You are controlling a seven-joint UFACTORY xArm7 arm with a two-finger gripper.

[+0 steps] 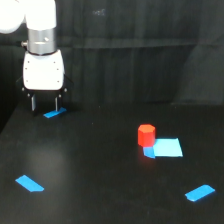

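Observation:
A small red block (146,135) stands on the dark table right of centre. Touching or just behind a blue strip (149,152), it sits at the left edge of a pale blue square (169,147). Far off at the upper left, my gripper (45,103) hangs pointing down from the white arm (43,70). Its two fingers are apart, and nothing shows between them. A wide stretch of table separates it from the red block.
Flat blue strips lie near the gripper (55,112), at the left front (29,184) and at the right front (200,192). A dark curtain (140,50) closes off the back. The middle of the table is clear.

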